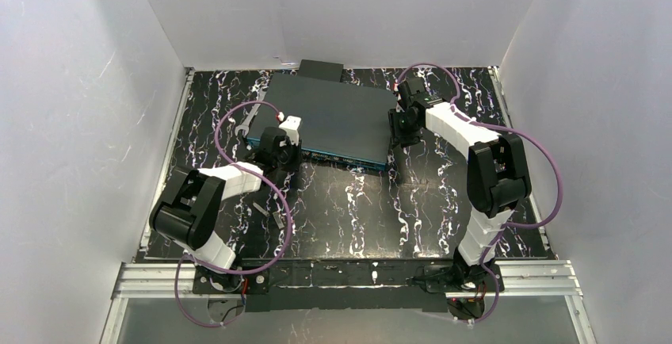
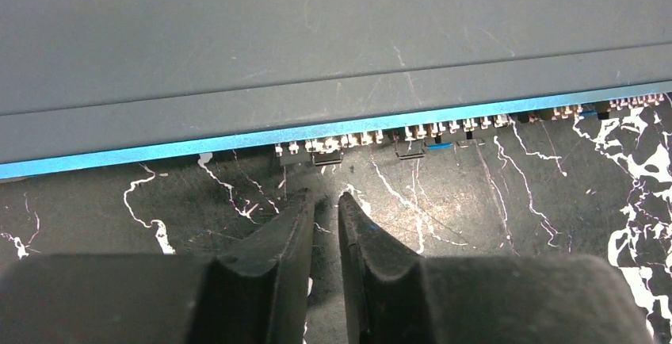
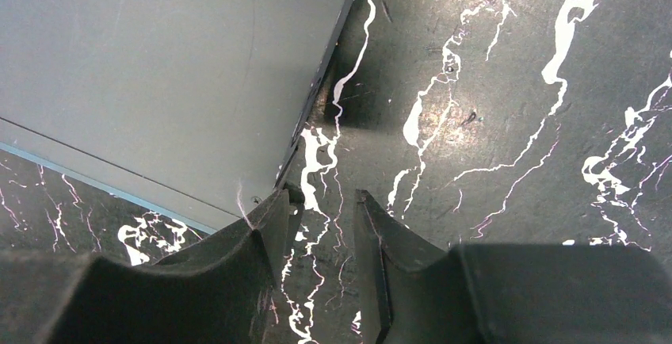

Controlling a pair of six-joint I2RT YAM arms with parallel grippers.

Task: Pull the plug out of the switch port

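The dark grey switch lies flat, its blue front strip running above a row of ports. In the left wrist view my left gripper is just below the ports, a narrow gap between its fingers and nothing visible in it. My right gripper is at the switch's right side near the front corner, its left finger against or beside the edge. It holds nothing. No plug can be clearly made out among the small port parts.
Marble-patterned table surface is clear in front of the switch. Small loose pieces lie at front left. A dark plate is behind the switch, and pale walls surround the table.
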